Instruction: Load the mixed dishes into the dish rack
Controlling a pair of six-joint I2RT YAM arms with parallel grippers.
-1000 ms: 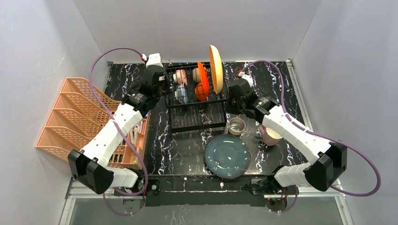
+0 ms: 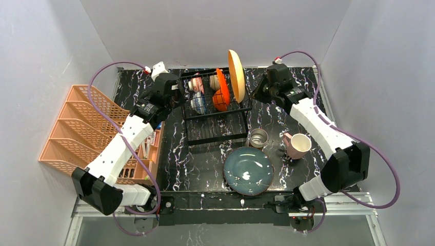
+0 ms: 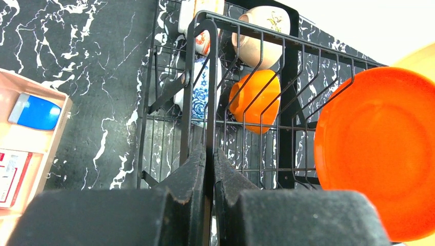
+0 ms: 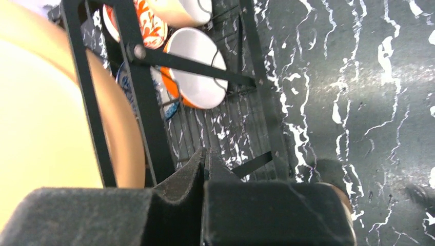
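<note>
The black dish rack [image 2: 215, 138] stands mid-counter, holding a yellow plate [image 2: 236, 74], an orange plate [image 3: 374, 148], an orange bowl [image 3: 256, 100], a blue-patterned bowl [image 3: 200, 89] and other small bowls. My left gripper is shut on the rack's left frame bar. My right gripper is shut beside the rack's right side, next to the yellow plate, with nothing seen between its fingers. A teal plate [image 2: 248, 170], a metal cup [image 2: 258, 138] and a pink mug [image 2: 298, 147] lie on the counter in front and to the right.
An orange plastic organizer [image 2: 77, 128] with compartments sits at the left, partly under the left arm. Walls enclose the back and sides. Some bare counter shows right of the rack and behind the right arm.
My right arm has moved backward, up along the rack's right side, uncovering more of the pink mug. My left arm has shifted slightly left and toward the front.
</note>
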